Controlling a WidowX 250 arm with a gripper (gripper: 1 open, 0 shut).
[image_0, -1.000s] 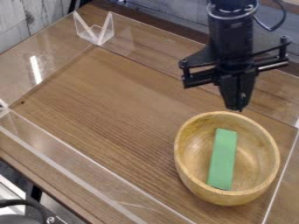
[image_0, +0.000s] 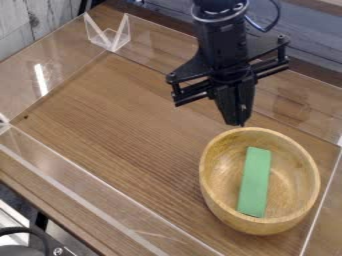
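Observation:
A yellow bowl (image_0: 294, 190) sits on the wooden surface at the lower right, with a green rectangular block (image_0: 254, 182) lying inside it. The black gripper (image_0: 235, 112) hangs from the top centre, just above and behind the bowl's far rim. It looks shut, with nothing visible between its fingers.
A clear acrylic piece (image_0: 110, 30) stands at the back left. The wooden tray floor (image_0: 107, 140) is bare across the left and middle. Clear walls edge the left and back, and a black cable lies at the lower left corner.
The arm has shifted left across the view, by a small distance, above the bowl's far side. The bowl and block have not moved.

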